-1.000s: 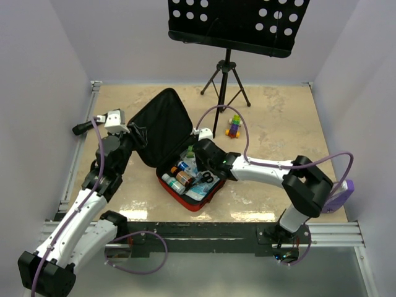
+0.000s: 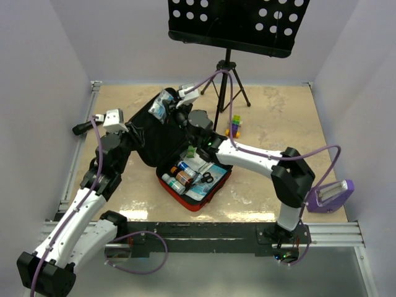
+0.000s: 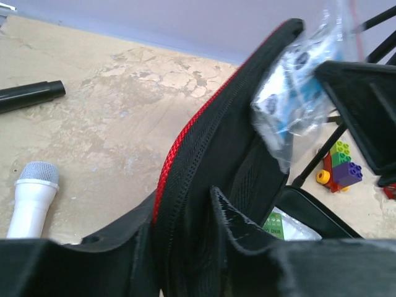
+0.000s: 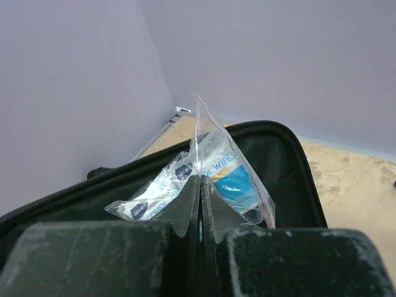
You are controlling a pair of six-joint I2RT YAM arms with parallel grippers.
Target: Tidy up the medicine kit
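A clear bag of alcohol wipes [image 4: 229, 179] hangs from my right gripper, which is shut on its thin plastic. In the top view the bag [image 2: 162, 106] is up in front of the inner side of the raised black lid [image 2: 164, 136]. My left gripper has the lid's edge between its fingers, one on each side, and the lid stands tilted up. Below, the open red kit [image 2: 197, 206] holds a white bottle [image 2: 172, 183], an amber bottle [image 2: 181, 176], scissors [image 2: 207, 177] and packets.
A black music stand [image 2: 224, 77] rises behind the kit. Toy blocks [image 2: 234, 127] lie to its right, and a purple box [image 2: 331, 195] stands at the far right. A white microphone [image 3: 36, 198] lies left of the lid. The table's right side is clear except for the purple box and the toy blocks.
My right gripper rose out of the kit, bringing the wipes bag up to the lid. The left arm and the lid stayed in place.
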